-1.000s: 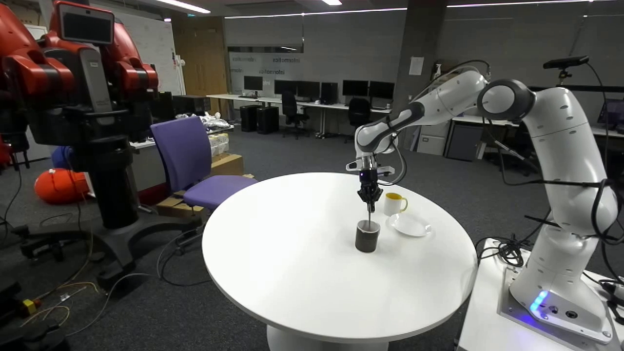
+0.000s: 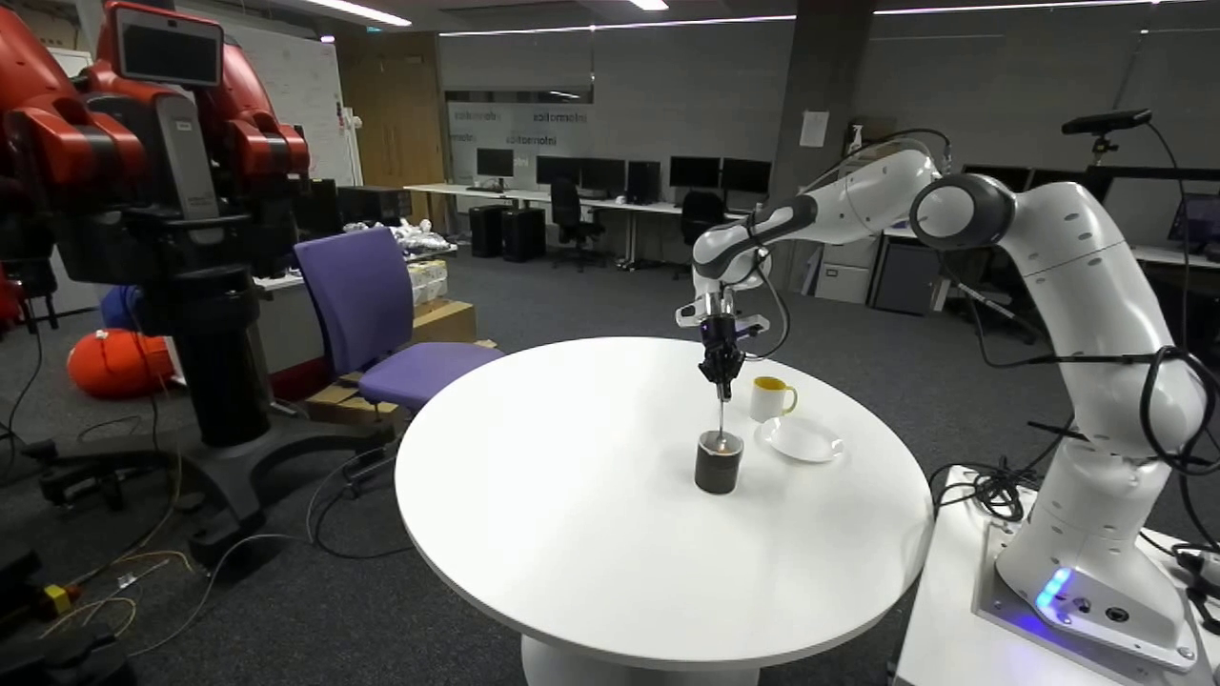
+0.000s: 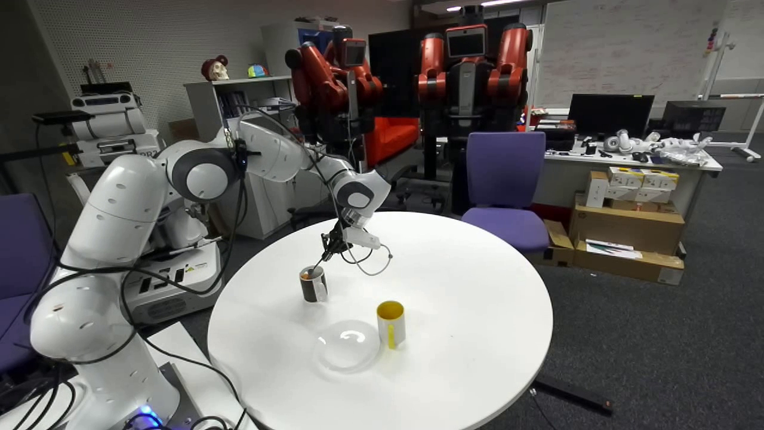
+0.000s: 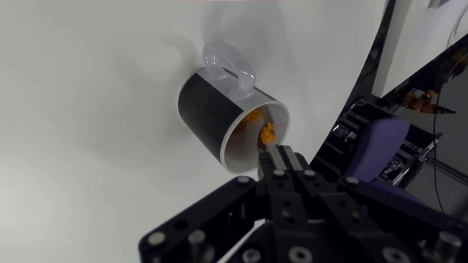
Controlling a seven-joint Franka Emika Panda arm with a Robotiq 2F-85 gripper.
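A black-and-white mug point(image 4: 209, 114) stands on the table, its white handle to one side and clumps of orange stuff inside. My gripper point(image 2: 722, 393) is above this mug, its fingers shut on a thin spoon. The spoon's metal shaft point(image 2: 721, 416) slants from the fingertips down into the mug's mouth. In the wrist view, orange bits point(image 4: 267, 133) lie in the spoon's bowl, which is within the mug's rim. Most of the handle is hidden by the fingers. Exterior view 2 shows the same mug point(image 3: 313, 286) below and left of the gripper point(image 3: 326, 255).
A clear-white plate point(image 3: 347, 347) and a white mug with yellow inside point(image 3: 391, 326) share the round white table point(image 2: 549, 480). Both stand near the black-and-white mug. The table's left half in exterior view 1 is bare. A purple chair point(image 2: 377, 309) is beside the table.
My gripper has risen slightly with the spoon, and more of the shaft shows above the mug. The arm's elbow has shifted a little. The mug and plate look unmoved.
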